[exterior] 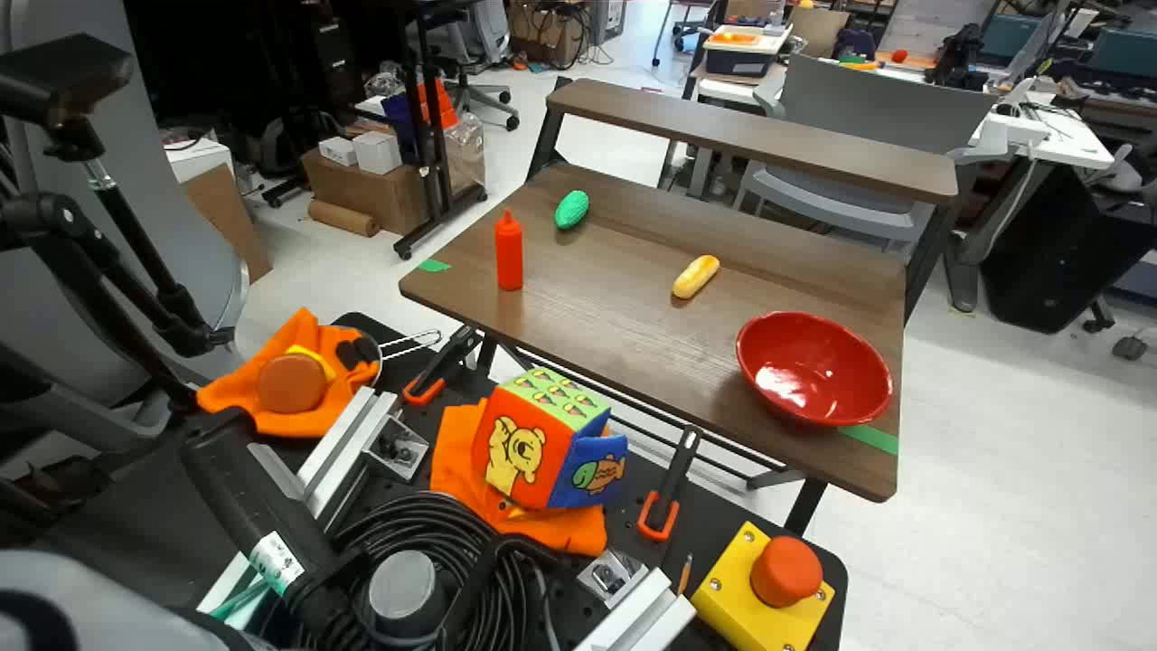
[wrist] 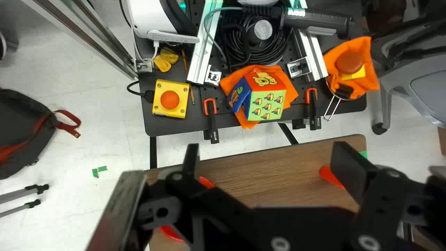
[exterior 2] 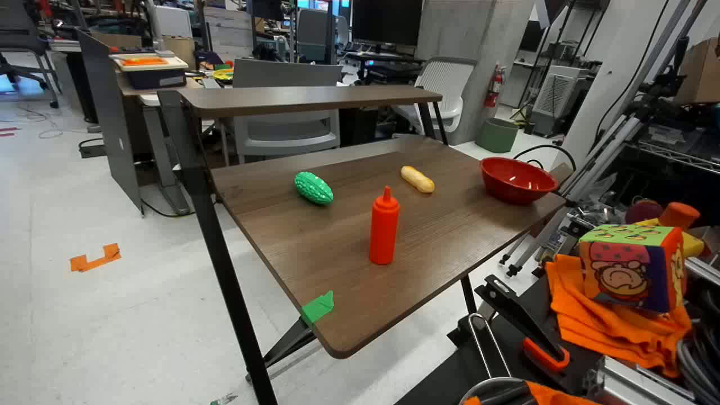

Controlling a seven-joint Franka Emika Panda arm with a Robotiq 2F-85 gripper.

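Observation:
On the brown table [exterior: 607, 293] stands an upright red squeeze bottle [exterior: 509, 251], near the table's left end in exterior view 1. Behind it lies a green bumpy vegetable toy [exterior: 571, 210]. A yellow elongated toy [exterior: 695, 277] rests around mid-table, and an empty red bowl [exterior: 813, 369] sits at the right. My gripper shows only in the wrist view, above the table, its fingers wide apart and open with nothing between them. From there the bottle [wrist: 330, 176] and bowl [wrist: 205, 182] are partly covered by the gripper, while the green and yellow toys are hidden.
A raised shelf [exterior: 759, 136] spans the table's back edge. In front, a black base holds a soft picture cube [exterior: 548, 439] on orange cloth, coiled cables, clamps and a yellow box with a red button [exterior: 765, 591]. The table's middle has open space.

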